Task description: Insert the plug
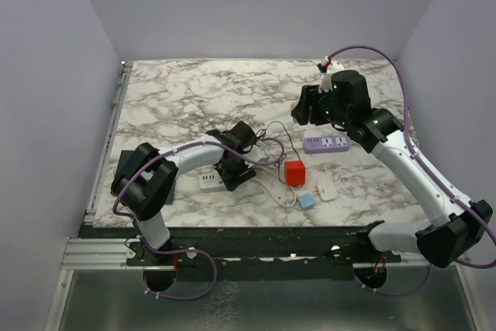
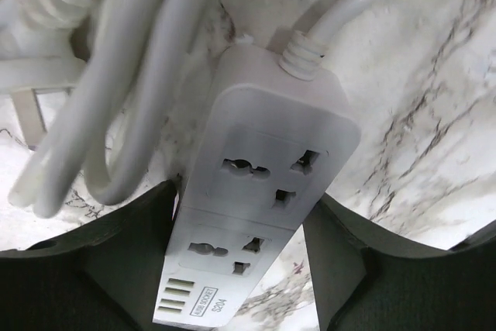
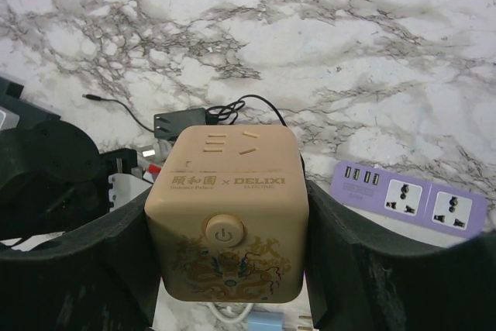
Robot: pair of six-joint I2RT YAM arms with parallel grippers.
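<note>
My left gripper (image 1: 242, 174) is low over the table's left-middle, shut on a white power strip (image 2: 267, 141), whose sockets, USB ports and cable end show between the fingers in the left wrist view. My right gripper is raised at the back right, shut on a beige cube plug (image 3: 225, 176) with a power button and printed dragon. A purple power strip (image 1: 327, 144) lies below and beyond it, on the right part of the table.
A red cube (image 1: 294, 173), a blue block (image 1: 306, 201), a white item (image 1: 327, 193) and tangled white and black cables lie in the middle and front. A dark board (image 1: 128, 180) lies at left. The back of the marble table (image 1: 194, 91) is clear.
</note>
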